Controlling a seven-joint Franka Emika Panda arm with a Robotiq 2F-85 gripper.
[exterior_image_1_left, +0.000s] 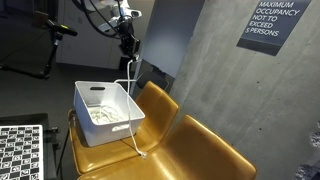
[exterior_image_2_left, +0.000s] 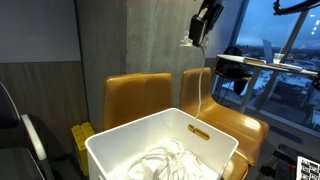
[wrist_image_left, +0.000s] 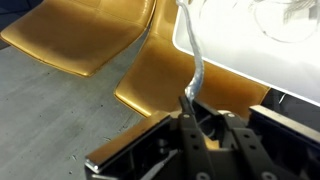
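A white rope or cord (exterior_image_1_left: 129, 95) hangs down from my gripper (exterior_image_1_left: 130, 57), which is shut on it above the chairs. Its lower end drops past the side of a white bin (exterior_image_1_left: 109, 132) and rests on the tan seat. In the wrist view the cord (wrist_image_left: 196, 60) runs up from between the fingers of the gripper. More white cord (exterior_image_2_left: 165, 160) lies coiled inside the bin (exterior_image_2_left: 127, 134). From the second exterior view, the gripper (exterior_image_2_left: 194, 42) hangs above and behind the bin's right end.
Tan chairs (exterior_image_1_left: 205, 155) stand in a row; the bin sits on one, with free seat beside it. A checkered board (exterior_image_1_left: 22, 155) is at the lower left. A concrete wall (exterior_image_1_left: 240, 95) rises behind the chairs.
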